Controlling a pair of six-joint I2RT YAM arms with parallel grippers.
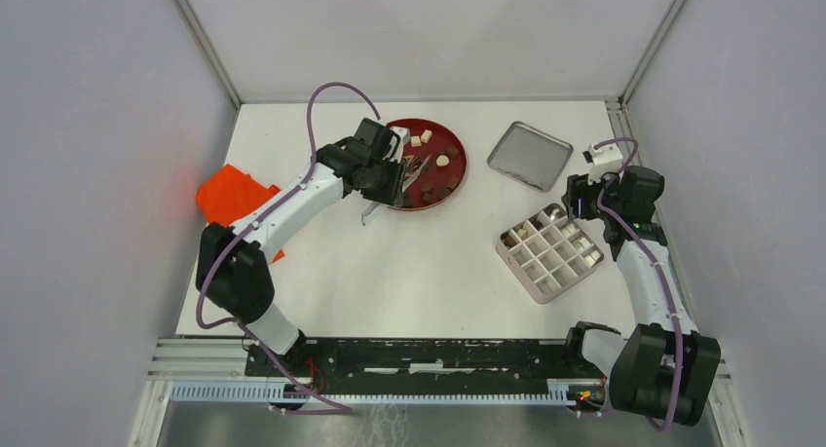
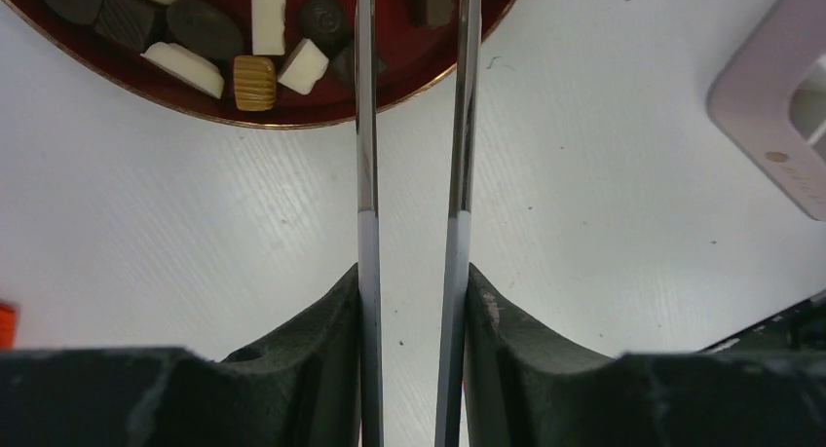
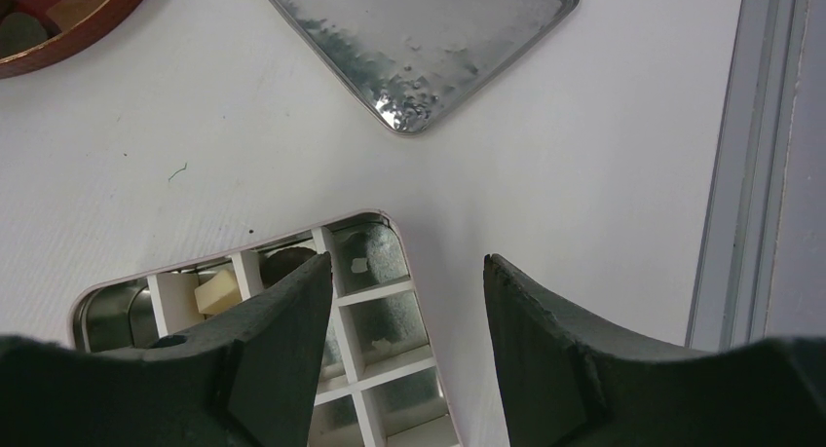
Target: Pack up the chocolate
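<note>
My left gripper is shut on a pair of metal tongs (image 2: pixel 367 179). The tongs' two arms stand apart and reach up out of the left wrist view, over the red plate (image 1: pixel 456 186). On that plate lie several dark and white chocolates, among them a white piece (image 2: pixel 304 67) and a tan ridged piece (image 2: pixel 255 84). Whether anything sits between the tongs' tips cannot be seen. A compartment box (image 1: pixel 523 284) stands to the right, with some chocolates in its far-left cells, including a pale piece (image 3: pixel 218 293). My right gripper is open and empty above the box's far corner.
A bare silver tray (image 1: pixel 531 155) lies behind the box. An orange cloth (image 1: pixel 232 194) rests at the table's left side, partly behind my left arm. The middle and front of the white table (image 1: pixel 429 272) are clear.
</note>
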